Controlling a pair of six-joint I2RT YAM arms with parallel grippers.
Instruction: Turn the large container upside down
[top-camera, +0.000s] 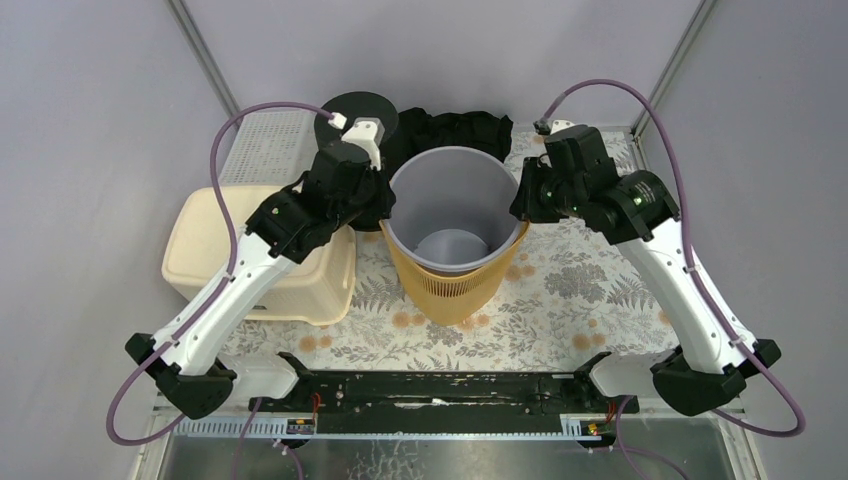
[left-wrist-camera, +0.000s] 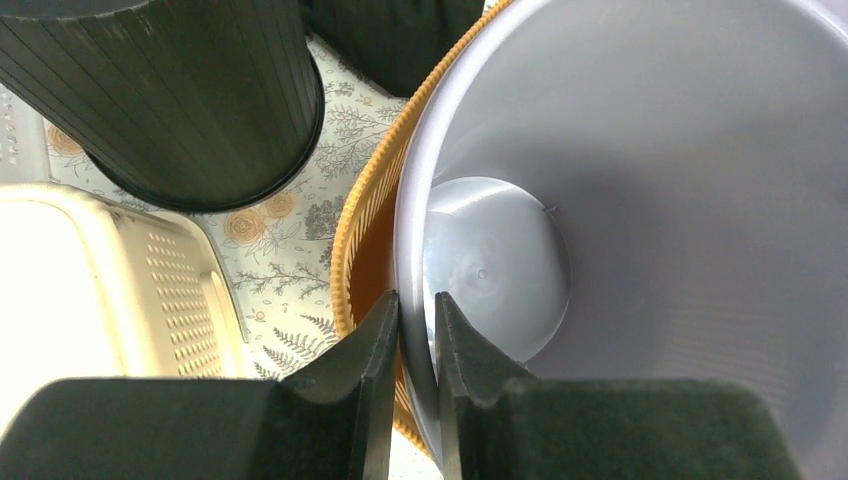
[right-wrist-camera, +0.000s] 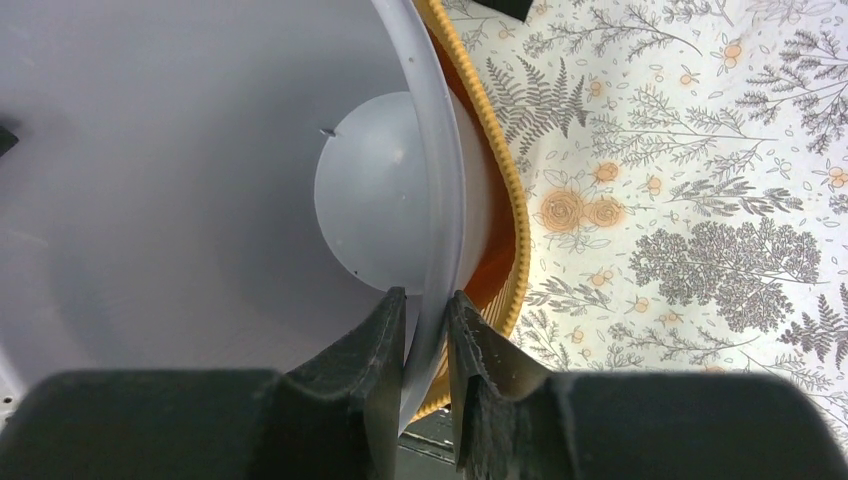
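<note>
The large grey container (top-camera: 451, 180) is upright, mouth facing up, nested inside a yellow basket (top-camera: 452, 290) in mid-table. My left gripper is shut on the container's left rim, one finger outside the wall and one inside. On the opposite side my right gripper is shut on the right rim in the same straddling way. The grey bottom shows empty in both wrist views. The container's lower outer wall is hidden by the basket.
At the left stands an upside-down cream basket, with a white perforated item (top-camera: 268, 140) behind it. A black bin (top-camera: 362, 108) and black cloth (top-camera: 455, 135) sit at the back. Patterned table (top-camera: 590, 290) to the right is clear.
</note>
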